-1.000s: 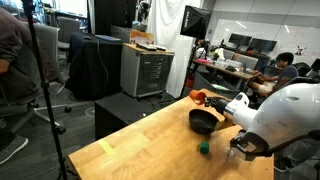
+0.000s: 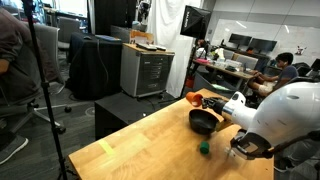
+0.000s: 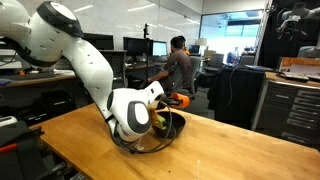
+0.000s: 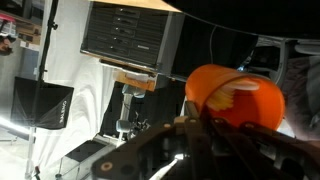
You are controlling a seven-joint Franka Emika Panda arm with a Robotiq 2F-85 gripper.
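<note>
An orange cup (image 2: 194, 98) is held by my gripper (image 2: 207, 101), which is shut on it. The cup is tipped sideways, just above and beside a black bowl (image 2: 203, 122) on the wooden table. From the other side, the orange cup (image 3: 178, 99) shows over the rim of the bowl (image 3: 174, 126), with my gripper (image 3: 163, 99) next to it. In the wrist view the cup's opening (image 4: 252, 100) is visible, with something pale inside that I cannot identify. Something yellow-green shows inside the bowl.
A small green object (image 2: 204, 147) stands on the table (image 2: 150, 145) in front of the bowl. The table's left part is clear. A person (image 2: 284, 72) sits at a desk behind; a black cabinet (image 2: 143, 70) stands beyond the table.
The orange cup has turned a little in exterior view 1 and shows rounder than a second ago. Bowl and green object have stayed in place.
</note>
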